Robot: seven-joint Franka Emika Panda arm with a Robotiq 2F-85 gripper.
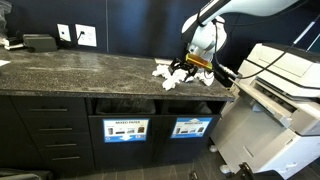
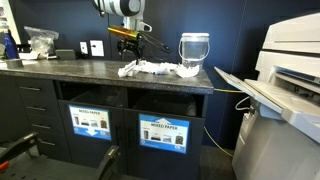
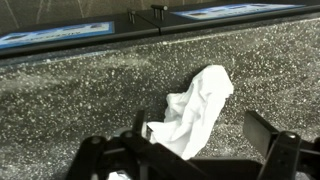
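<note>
A crumpled white paper or cloth point(image 3: 195, 110) lies on the dark speckled countertop point(image 3: 70, 110), below my gripper in the wrist view. The gripper's fingers point(image 3: 262, 132) stand wide apart at either side of the picture, and nothing is held between them. In exterior view 1 the gripper point(image 1: 183, 70) hangs over several crumpled white pieces point(image 1: 170, 82) near the counter's right part. Exterior view 2 has the gripper point(image 2: 130, 46) above the left end of the same white pile point(image 2: 150, 67).
Beneath the counter are two openings with paper-bin labels point(image 1: 125, 130). A clear bucket point(image 2: 194, 48) stands at the counter's back right. A white machine point(image 1: 275, 90) is beside the right end. The left counter stretch is largely bare.
</note>
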